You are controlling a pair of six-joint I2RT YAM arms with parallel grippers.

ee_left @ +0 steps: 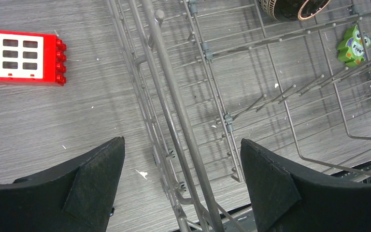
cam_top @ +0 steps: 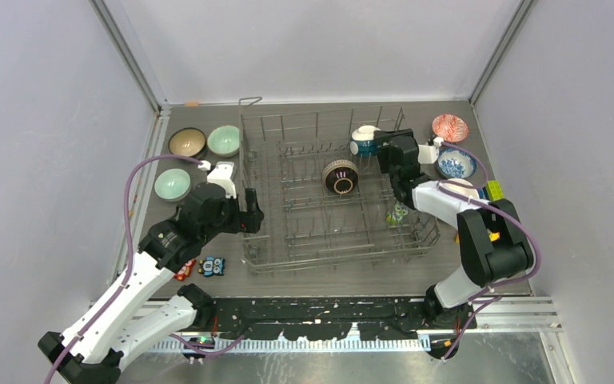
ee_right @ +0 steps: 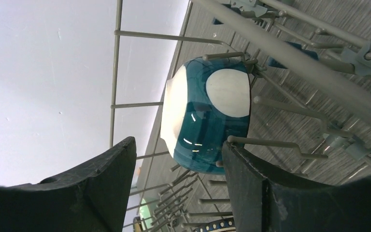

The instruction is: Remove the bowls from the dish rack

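Two bowls are in the wire dish rack. A teal and white bowl leans at the rack's back right, and a dark patterned bowl stands on edge near the middle. Beside the teal bowl is my right gripper. In the right wrist view this bowl shows just beyond the parted fingers, with rack prongs around it; whether the right finger touches it I cannot tell. My left gripper is open and empty, over the rack's left rim.
Green bowls and a beige one sit left of the rack. To its right are a red patterned bowl and a blue one. A green toy lies under the rack's wires. A red block is left of the rack.
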